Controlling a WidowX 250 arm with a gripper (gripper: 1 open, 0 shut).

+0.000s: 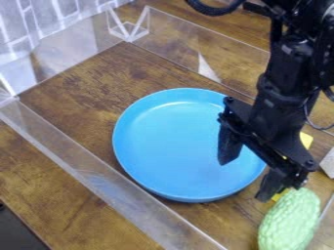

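My black gripper (pixel 256 154) is open, its fingers over the right side of a blue plate (pixel 166 146) that lies on the wooden surface. Below the gripper, at the bottom right, is a light green textured object (pixel 290 223). A yellow item (pixel 306 140) is partly hidden behind the gripper, and a white object (pixel 326 162) sits at the right edge. Nothing shows clearly between the fingers.
Clear plastic walls (pixel 98 203) border the wooden area (pixel 72 93) along the lower left and the back. Bare wood is free to the left of the plate. A white tiled surface fills the top left corner.
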